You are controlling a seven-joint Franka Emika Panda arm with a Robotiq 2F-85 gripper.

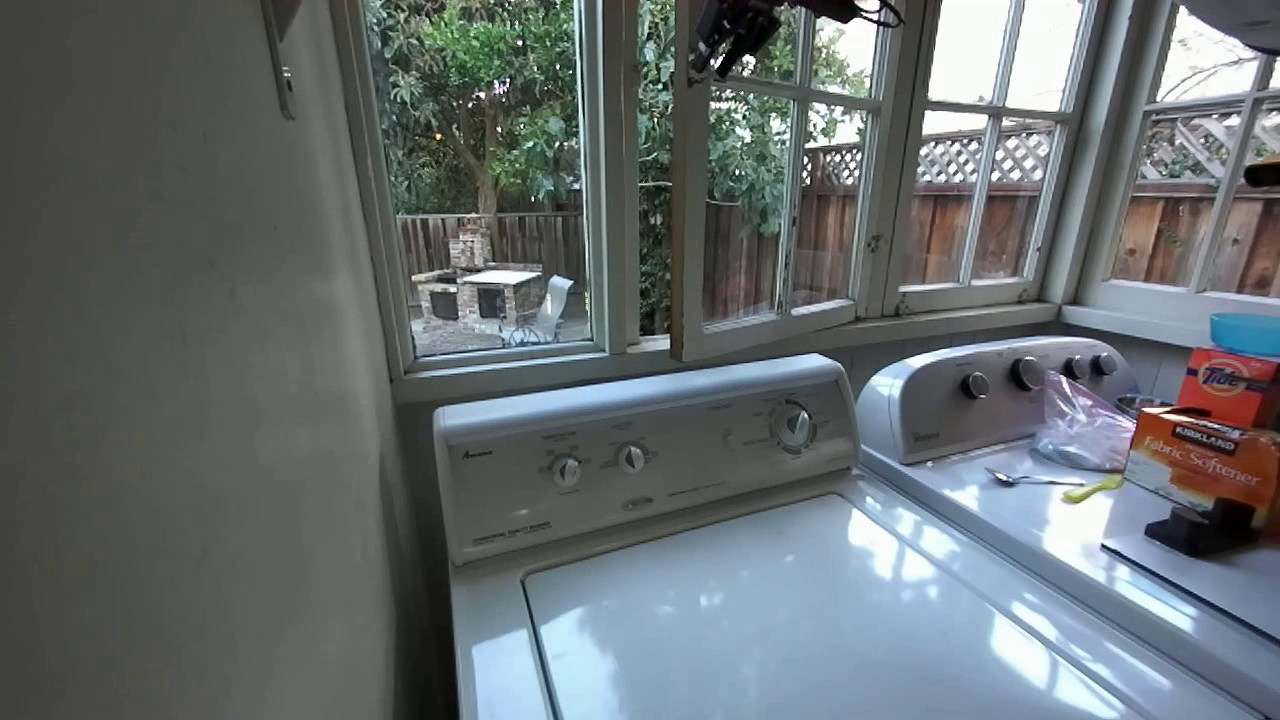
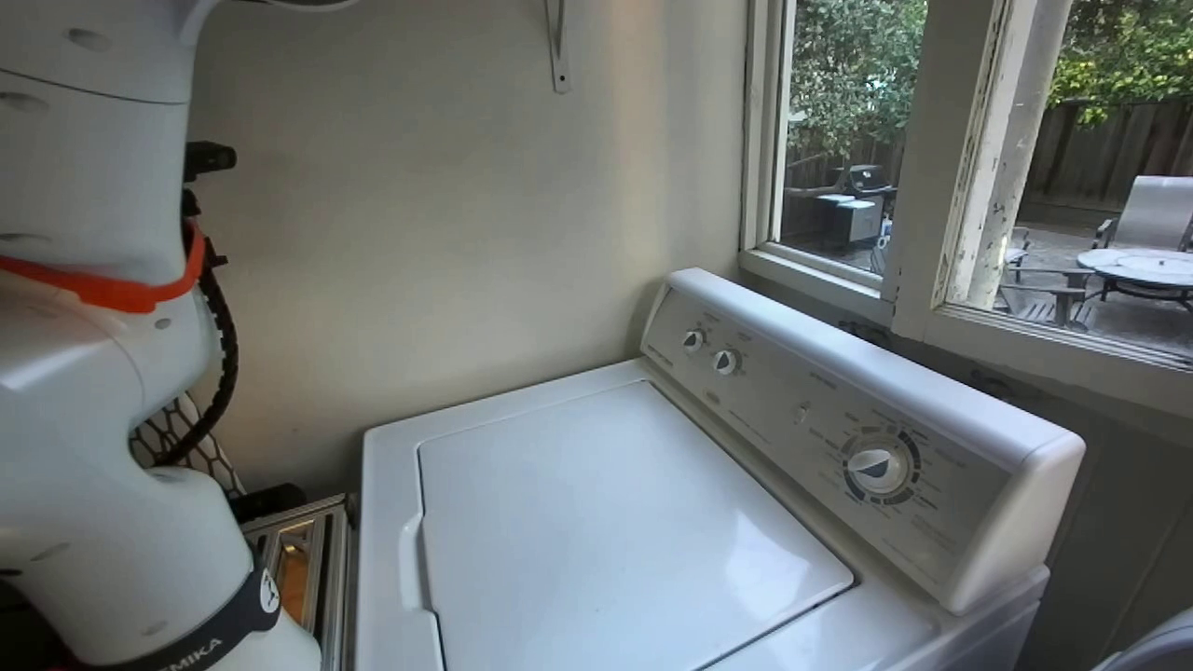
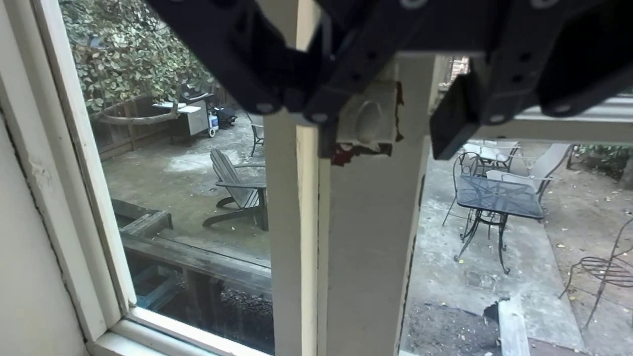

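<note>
The hinged window sash stands swung away from its frame, with a gap along its left edge in exterior view 1. My gripper is high up by that sash's upper left part. In the wrist view my gripper has its fingers spread, one near each side of the sash's painted stile. A pale latch plate with chipped paint round it shows between them. Whether either finger touches the wood I cannot tell. Exterior view 2 shows the arm but not my gripper.
Below the windows is a white washer with a knobbed panel. To its right, a second machine carries a plastic bag, a spoon and an orange fabric softener box. A bare wall closes off the left.
</note>
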